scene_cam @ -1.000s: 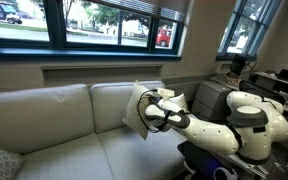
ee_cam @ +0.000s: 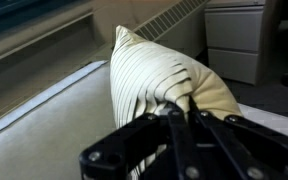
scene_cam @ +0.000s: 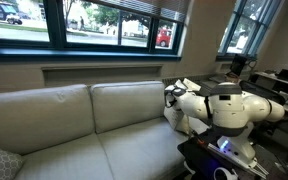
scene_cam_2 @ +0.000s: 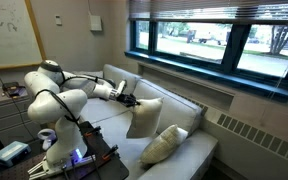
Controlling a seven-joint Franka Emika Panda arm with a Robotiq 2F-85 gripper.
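A cream pillow (ee_cam: 149, 75) with ribbed stripes fills the middle of the wrist view, bunched where my gripper is shut on it. Seen from the second exterior camera, the held pillow (scene_cam_2: 145, 118) hangs upright from my gripper (scene_cam_2: 131, 100) over the near end of the couch. In the first exterior view this pillow (scene_cam: 176, 118) is at the couch's right end, partly hidden by the arm. Whether its lower edge touches the seat, I cannot tell.
The light grey couch (scene_cam: 59, 118) runs below the windows, its middle seat clear. Another patterned pillow (scene_cam_2: 164, 146) leans on the couch farther along. A radiator grille (scene_cam_2: 249, 138) lines the wall. Drawer cabinets (ee_cam: 234, 40) stand beyond the couch's end.
My gripper has carried the pillow to the right, from over the couch's right seat toward its right end. The arm has drawn back and folded closer to its base.
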